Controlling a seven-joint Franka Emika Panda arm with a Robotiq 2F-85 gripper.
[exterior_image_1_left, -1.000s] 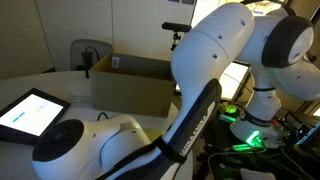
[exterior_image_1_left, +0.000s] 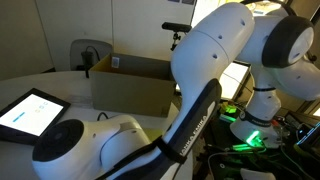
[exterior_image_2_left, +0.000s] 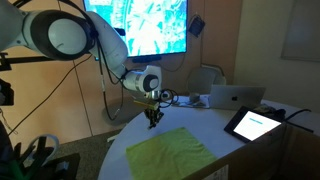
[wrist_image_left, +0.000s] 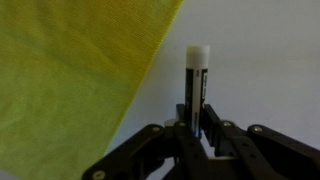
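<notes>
In the wrist view a slim marker-like object (wrist_image_left: 197, 75), with a white end and a dark middle, stands out from between the fingers of my gripper, which is shut on it. Under it lie a pale table top and a yellow-green cloth (wrist_image_left: 75, 75) to the left. From the second exterior view, my gripper (exterior_image_2_left: 153, 117) hangs low over the white table, beyond the far left corner of the cloth (exterior_image_2_left: 165, 155). The held object is too small to make out there. In the first exterior view the arm hides the gripper.
A brown open box (exterior_image_1_left: 132, 87) stands on the table, near a tablet (exterior_image_1_left: 33, 113) with a lit screen. A laptop (exterior_image_2_left: 236, 97) sits toward the back. Bare table (exterior_image_2_left: 205, 130) lies between cloth and laptop.
</notes>
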